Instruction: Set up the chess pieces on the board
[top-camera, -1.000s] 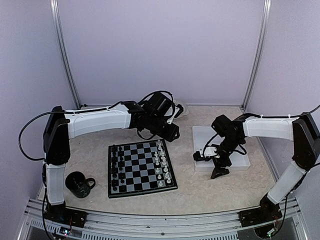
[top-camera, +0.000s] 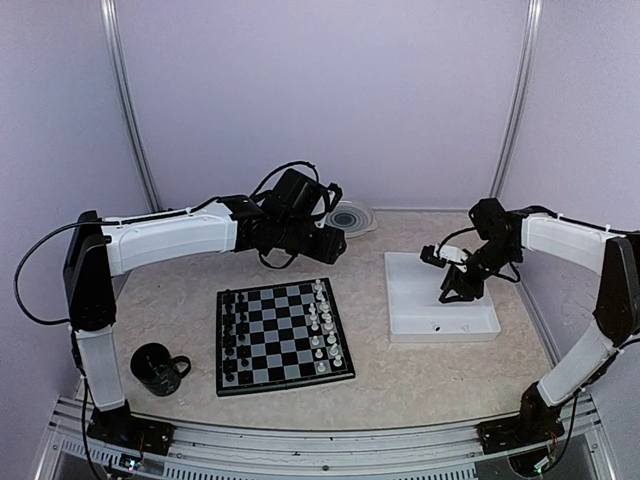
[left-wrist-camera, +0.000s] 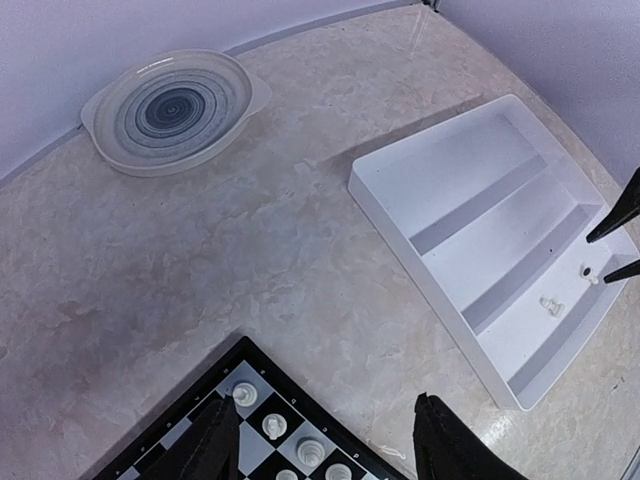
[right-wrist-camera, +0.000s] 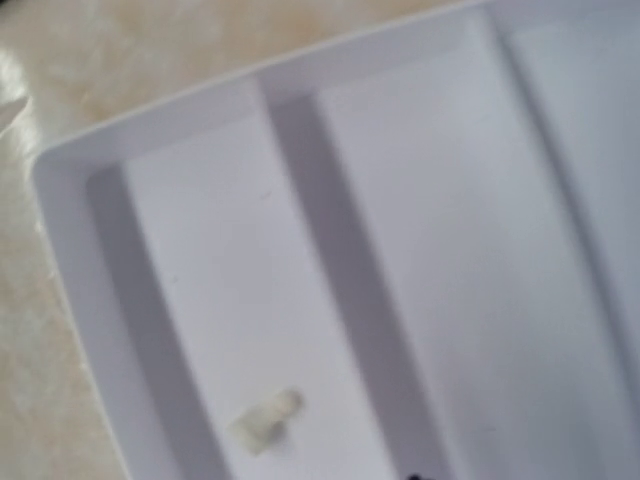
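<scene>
On the chessboard (top-camera: 285, 380), dark pieces line the left side and white pieces (top-camera: 321, 367) the right. Two white pieces, one lying nearer and one farther, are in the outer compartment of the white tray; the right wrist view shows a single blurred white piece (right-wrist-camera: 265, 420) on its side. My right gripper (top-camera: 458, 294) is over the tray, its two fingers (left-wrist-camera: 622, 209) apart beside the farther piece, with nothing seen held. Behind the board, my left gripper hangs open and empty above the table.
A dark mug (top-camera: 155, 370) stands left of the board. At the back, a round lidded dish (left-wrist-camera: 170, 110) with grey rings sits by the wall. Bare table (top-camera: 420, 385) lies between board and tray and along the front.
My right gripper has moved from the tray's front edge to farther back over the tray. The left arm drifted left and back. The board looks the same.
</scene>
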